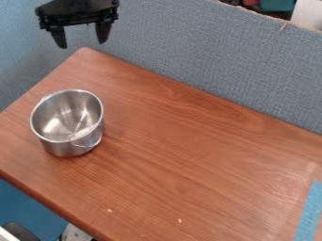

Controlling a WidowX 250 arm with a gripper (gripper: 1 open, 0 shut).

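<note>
My black gripper (81,36) hangs high at the top left, above the back corner of the wooden table, with its fingers apart and nothing between them. A shiny steel pot (68,123) with a wire handle stands on the left part of the table, below the gripper and apart from it.
Grey padded walls (214,66) border the table at the back. The middle and right of the tabletop are clear. A strip of blue tape (310,210) lies at the right edge.
</note>
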